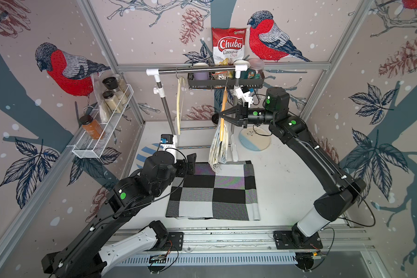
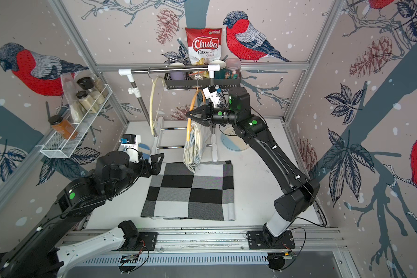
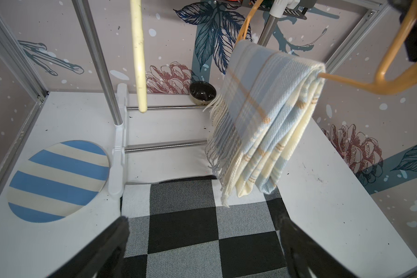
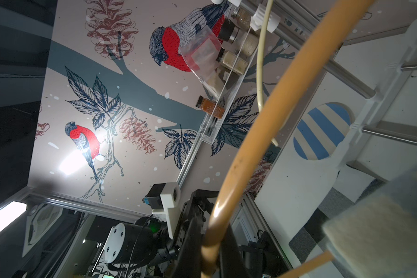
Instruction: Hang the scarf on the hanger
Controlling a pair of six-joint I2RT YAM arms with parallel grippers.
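Observation:
The plaid scarf (image 3: 268,111) drapes folded over the lower bar of an orange hanger (image 1: 223,106), fringe hanging down. The hanger hangs from the rack's top rail. My right gripper (image 1: 224,114) is shut on the orange hanger above the scarf; in the right wrist view the hanger (image 4: 259,148) crosses between its fingers. My left gripper (image 2: 150,162) is open and empty, low and left of the scarf, its blurred fingers at the bottom of the left wrist view. A cream hanger (image 3: 139,55) hangs to the left of the orange one.
The rack's steel post (image 3: 97,60) stands near a striped round board (image 3: 58,180). A checked cloth (image 1: 211,203) covers the middle of the table. A wire shelf with jars (image 1: 88,150) is on the left wall; the table's right side is mostly clear.

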